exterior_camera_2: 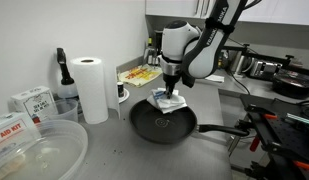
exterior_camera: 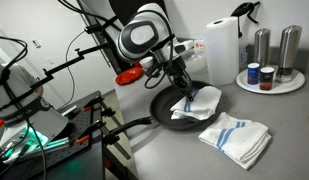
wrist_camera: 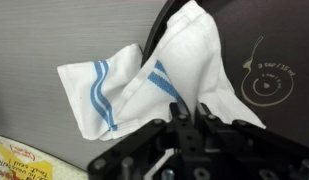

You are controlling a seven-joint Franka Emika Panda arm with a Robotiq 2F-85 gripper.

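A white towel with blue stripes (exterior_camera: 198,104) is pinched in my gripper, which is shut on it. The cloth drapes over the far side of a dark frying pan (exterior_camera: 159,112), part of it inside the pan and part over the rim. In exterior view 2, the same towel (exterior_camera_2: 166,101) lies bunched at the pan's back edge beneath the gripper. Seen from the wrist, the towel (wrist_camera: 144,85) spreads across the rim and the pan's inner base (wrist_camera: 269,75) shows bare. The fingertips are mostly hidden by the cloth.
Another striped towel (exterior_camera: 234,140) lies folded on the counter beside the pan. A paper towel roll (exterior_camera: 223,45) and a tray (exterior_camera: 269,86) with shakers stand behind. The pan's handle (exterior_camera: 127,128) points towards the arm's base. Counter space in front is clear.
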